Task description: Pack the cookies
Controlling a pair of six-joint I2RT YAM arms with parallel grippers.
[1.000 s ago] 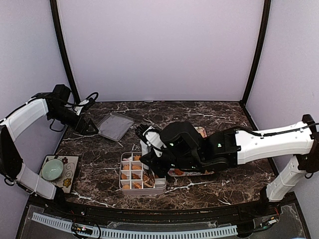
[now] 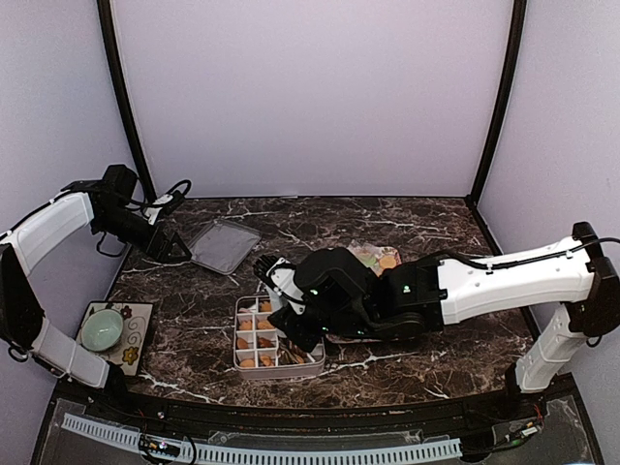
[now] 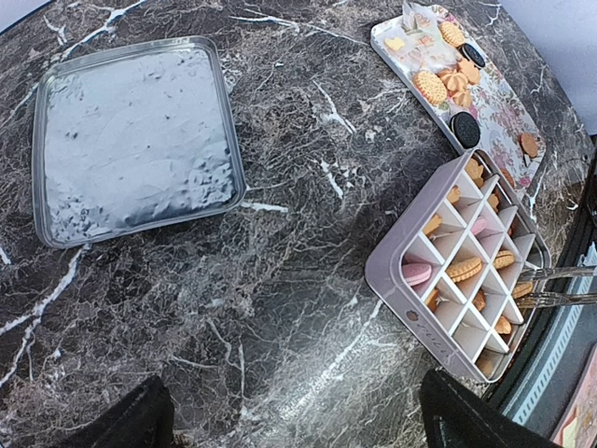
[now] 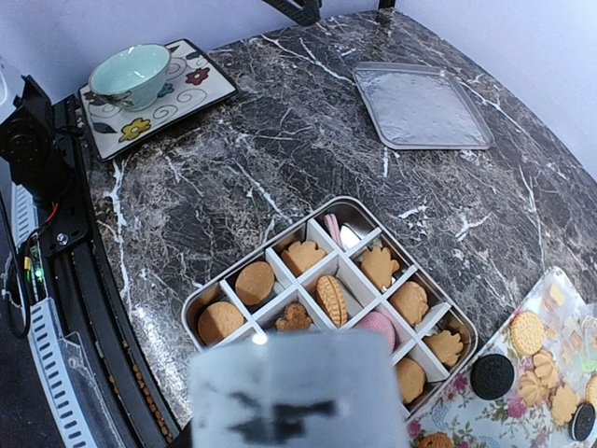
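Observation:
The divided cookie box (image 2: 281, 371) stands at the table's front middle, most compartments holding cookies: tan rounds, a ridged cookie (image 4: 331, 300) and a pink one (image 4: 378, 327). My right gripper reaches low into the box at its side, fingers (image 3: 564, 300) close together, shut on a tan cookie (image 3: 521, 289) at their tips. In the right wrist view its fingertips are hidden behind a pale blurred part. My left gripper hangs open over bare table near the back left, nothing between its fingers.
A floral tray (image 4: 458, 417) with loose cookies, some dark, lies beside the box, partly under the right arm. An empty metal tray (image 3: 140, 140) rests at the back left. A green bowl (image 4: 131, 79) sits on a patterned plate (image 4: 216, 82) at the front left.
My right arm has moved left and slightly toward the front, its fingers shifting within the box. The left arm has not moved.

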